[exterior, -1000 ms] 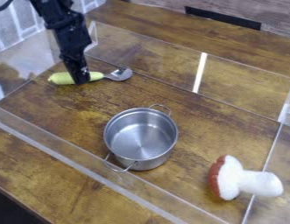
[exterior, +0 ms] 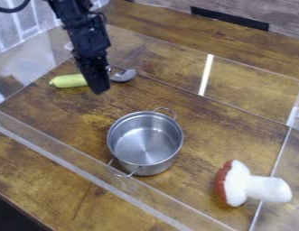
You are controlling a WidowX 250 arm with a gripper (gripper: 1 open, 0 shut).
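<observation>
My gripper point(exterior: 98, 83) hangs at the upper left, shut, with nothing visible between its fingers. Behind it lies a pale yellow, elongated object point(exterior: 67, 81) on the wooden table, with a grey piece point(exterior: 127, 74) showing to the right of the fingers; the middle between them is hidden by the gripper. A steel pot point(exterior: 144, 143) with two wire handles stands at the centre, below and right of the gripper.
A white mushroom-like toy point(exterior: 256, 185) with a red end lies at the lower right. The wooden table point(exterior: 67, 180) is clear at the lower left and upper right. Clear panels border the work area.
Over the last second my gripper has moved right and slightly down in view, uncovering more of the yellow object's left part. The pot and toy are unchanged.
</observation>
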